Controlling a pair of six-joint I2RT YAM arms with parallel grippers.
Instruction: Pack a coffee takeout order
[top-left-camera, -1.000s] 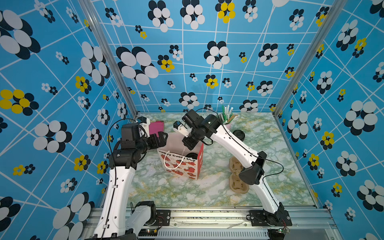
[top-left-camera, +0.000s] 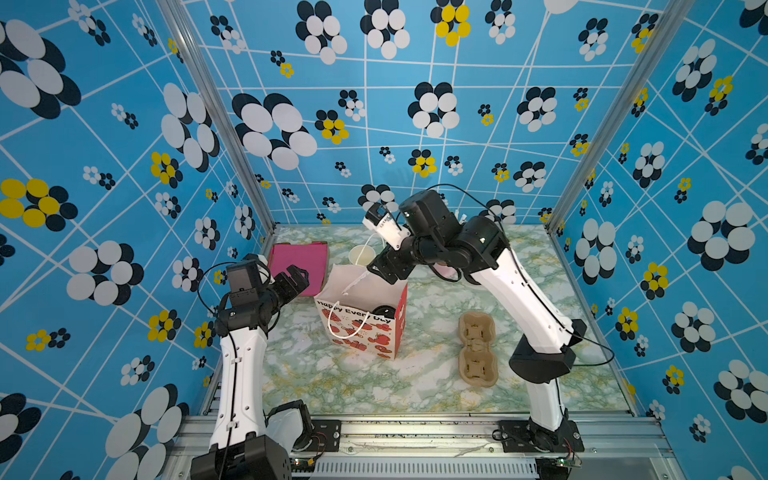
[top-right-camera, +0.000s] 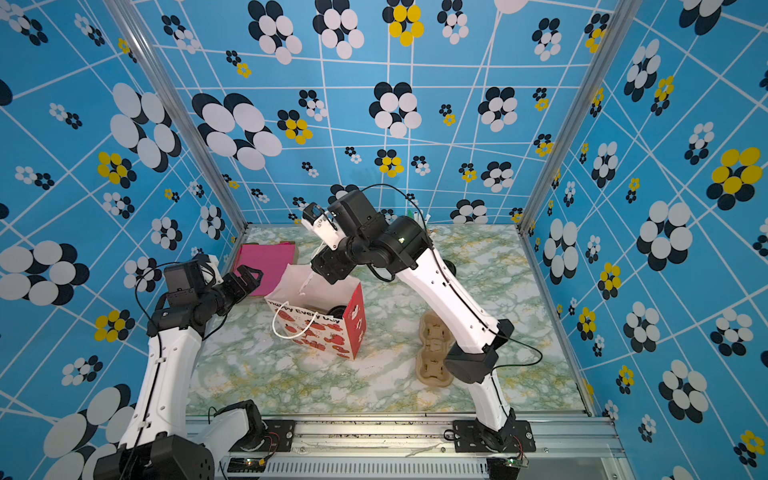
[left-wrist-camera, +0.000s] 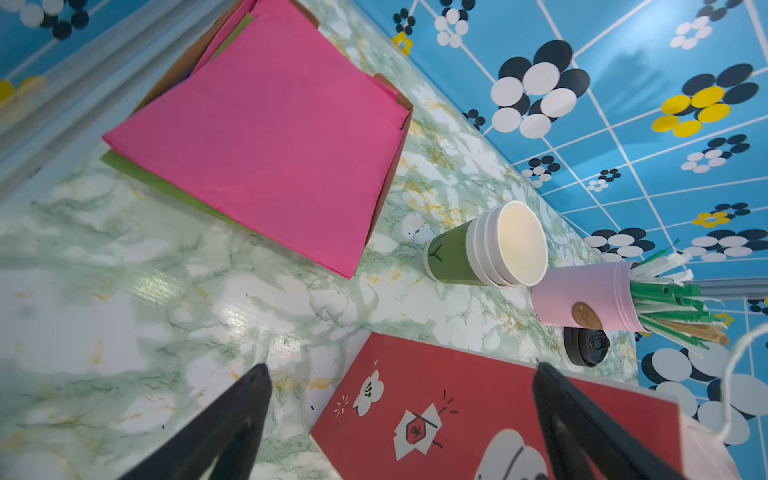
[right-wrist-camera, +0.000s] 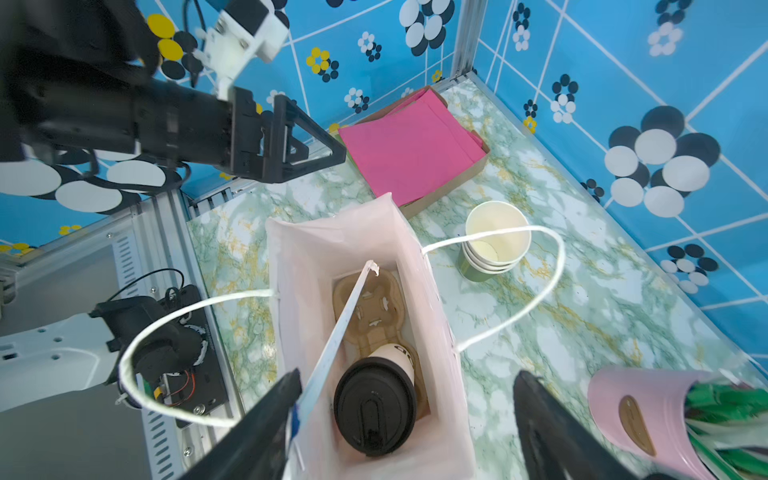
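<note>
The paper bag (top-left-camera: 359, 336) with white handles stands open at centre-left. Inside, in the right wrist view, a lidded dark-topped cup (right-wrist-camera: 376, 408) sits in a carrier (right-wrist-camera: 368, 312), and a thin straw-like strip (right-wrist-camera: 336, 328) slants up out of it. My right gripper (top-left-camera: 384, 268) hangs over the bag, its fingers apart; whether anything is between them is hard to tell. My left gripper (top-left-camera: 292, 281) stands open, left of the bag, with nothing between its fingers.
A pink paper stack (left-wrist-camera: 264, 136) lies back left, beside stacked cups (left-wrist-camera: 488, 244). A straw holder (left-wrist-camera: 576, 292) and a black lid (left-wrist-camera: 588, 344) stand behind. An empty carrier (top-left-camera: 477, 348) lies front right; table around it is clear.
My right arm has risen above the bag. My left gripper has drawn back to the left, away from the bag.
</note>
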